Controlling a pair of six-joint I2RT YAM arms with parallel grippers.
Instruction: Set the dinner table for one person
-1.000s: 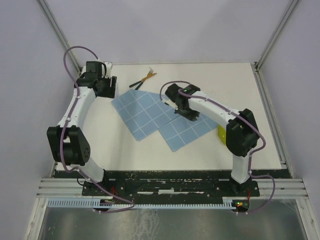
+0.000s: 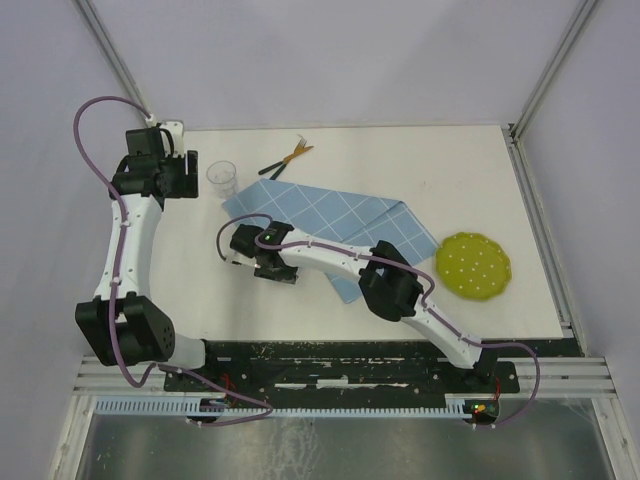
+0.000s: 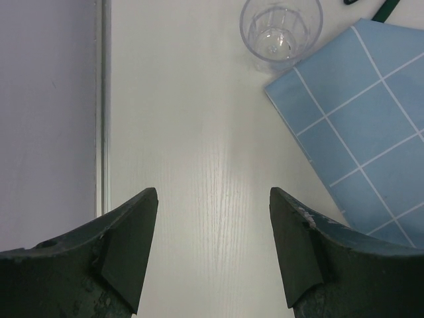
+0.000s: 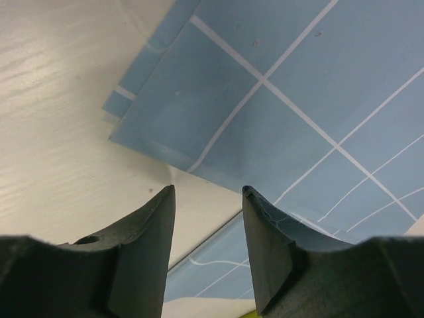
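A blue placemat cloth with white grid lines [image 2: 320,215] lies partly folded across the middle of the table. Over its lower left part reaches my right gripper [image 2: 240,262], open; in the right wrist view a cloth corner [image 4: 179,112] lies just ahead of the fingertips, nothing between them. At the table's left edge my left gripper [image 2: 185,130] is open and empty. A clear glass [image 2: 222,178] stands upright beside the cloth's upper left corner. Fork and knife [image 2: 290,155], with dark handles, lie crossed behind the cloth. The round green plate [image 2: 473,266] rests at the right.
Bare table [image 2: 450,165] stretches across the back right, and the front strip [image 2: 260,315] is clear too. My right forearm spans the cloth's front half. A wall [image 3: 50,106] rises close by the left gripper.
My right gripper has swept left across the cloth, uncovering more of the green plate. The left gripper has shifted left, away from the glass, which shows fully now.
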